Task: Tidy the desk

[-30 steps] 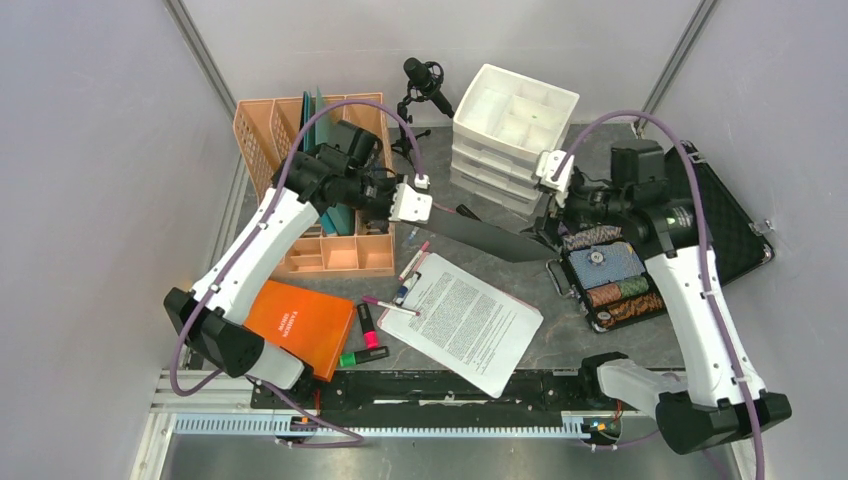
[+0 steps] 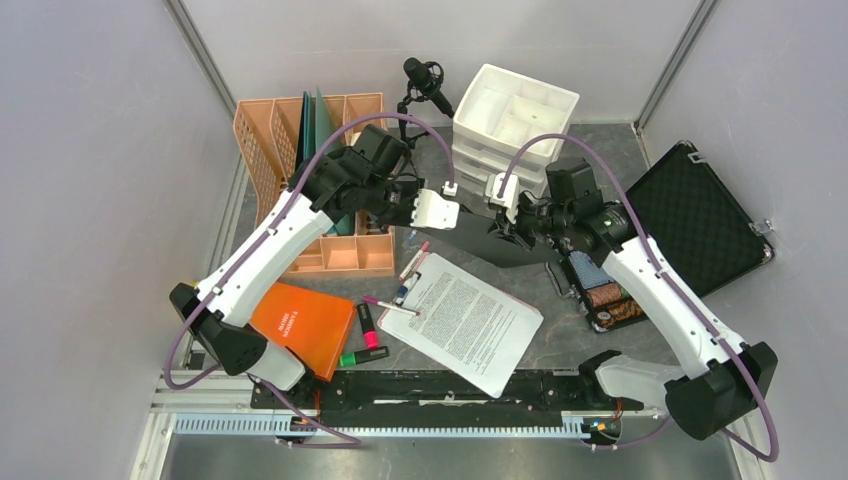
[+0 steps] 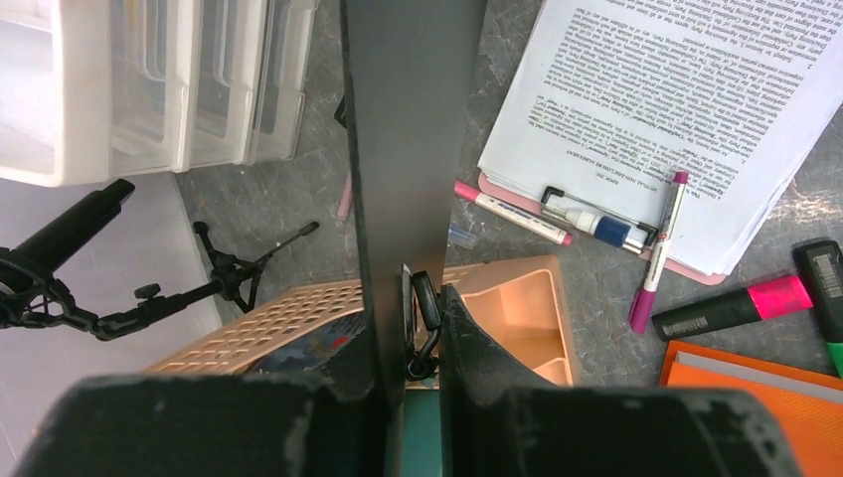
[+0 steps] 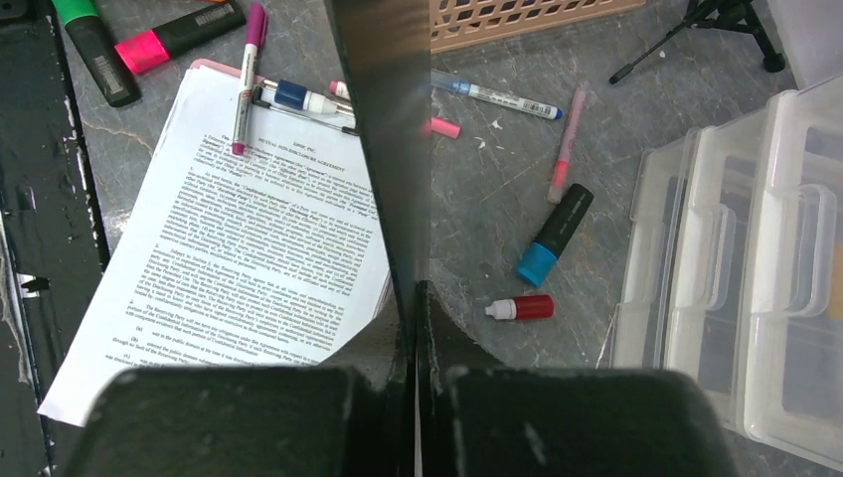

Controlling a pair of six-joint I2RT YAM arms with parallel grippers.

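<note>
Both arms meet above the desk at a dark grey flat sheet or folder (image 2: 480, 245). My left gripper is shut on it at one end, with a black clip-like piece by the fingertips. My right gripper is shut at the sheet (image 4: 373, 119); whether it grips it is hard to tell. Below lie printed papers (image 2: 460, 320), pens (image 3: 512, 213), highlighters (image 4: 169, 40), a teal marker (image 4: 554, 236), a red bottle (image 4: 519, 307) and an orange notebook (image 2: 300, 325).
A tan organizer (image 2: 340, 260) holding teal folders stands back left. A white drawer unit (image 2: 515, 105) and a black microphone stand (image 2: 418, 78) are at the back. An open black case (image 2: 700, 210) lies at the right.
My right arm has moved left toward my left gripper along the sheet. The left arm has shifted slightly right with the sheet.
</note>
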